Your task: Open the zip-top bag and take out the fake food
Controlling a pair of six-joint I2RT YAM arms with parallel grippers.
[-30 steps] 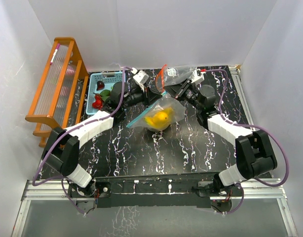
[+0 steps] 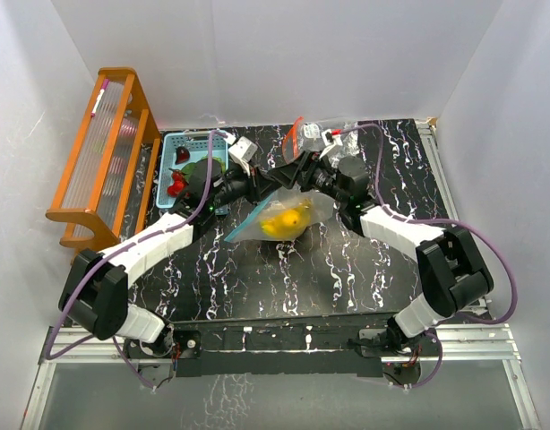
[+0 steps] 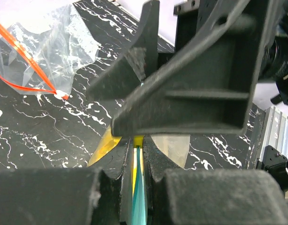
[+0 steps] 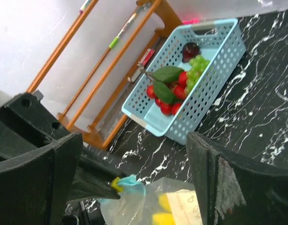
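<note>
The clear zip bag (image 2: 311,208) with a teal seal strip (image 2: 244,224) lies across the middle of the table, yellow fake food (image 2: 291,219) inside it. At the upper end of the strip, my left gripper is shut on the bag's edge, where a small yellow piece (image 4: 117,184) shows by its tips. My right gripper reaches in from the right, its fingers apart. Its fingers (image 3: 181,108) cross closely over the left gripper's tips in the left wrist view. In the right wrist view, the bag's top lies low between those fingers, with no grip on it visible.
Behind lies a second clear bag (image 2: 329,134) with an orange strip (image 3: 29,58), seemingly empty. A light blue basket (image 4: 207,101) of toy fruit and vegetables stands back left, beside a wooden rack (image 2: 105,170). The front of the table is clear.
My right gripper has come left, now overlapping the left gripper's tips. The left arm lowered a little early on; the bag barely shifted.
</note>
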